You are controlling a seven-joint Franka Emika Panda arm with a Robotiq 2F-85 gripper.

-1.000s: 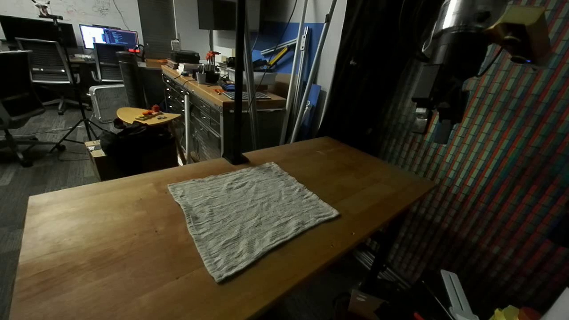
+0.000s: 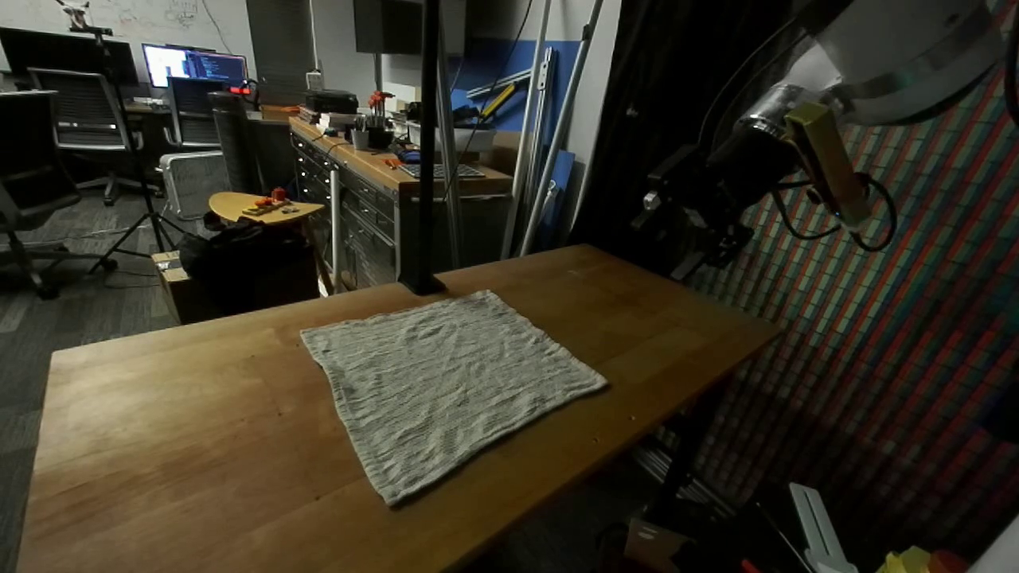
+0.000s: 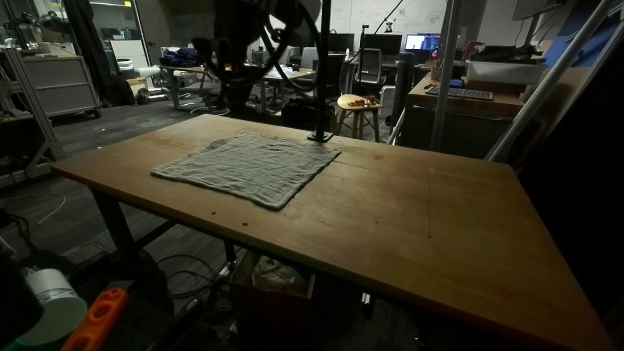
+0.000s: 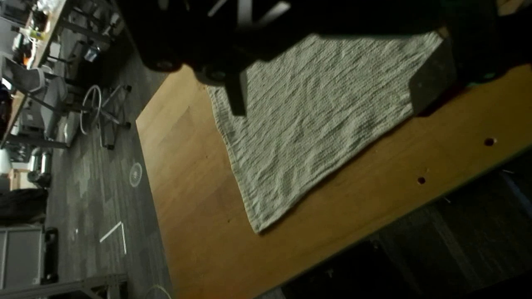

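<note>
A pale grey-white cloth [image 2: 449, 377] lies spread out nearly flat on the wooden table [image 2: 191, 420], with small wrinkles across it. In the second exterior view the same cloth [image 3: 251, 166] sits on the left half of the tabletop. My gripper [image 2: 664, 243] hangs in the air above the table's right end, well clear of the cloth. From the wrist, the gripper shows its two fingers wide apart, with nothing held between them. Through that gap the cloth [image 4: 309, 119] is visible below; its far part is hidden behind the gripper body.
A black post [image 2: 430, 143] rises from the table's back edge, close behind the cloth. In the second exterior view the right part of the table [image 3: 468, 234] is bare. An open box [image 3: 275, 281] stands below the front edge.
My arm has swung leftward in the first exterior view, and the gripper has tilted from pointing nearly straight down to a slant. The cloth has stayed put.
</note>
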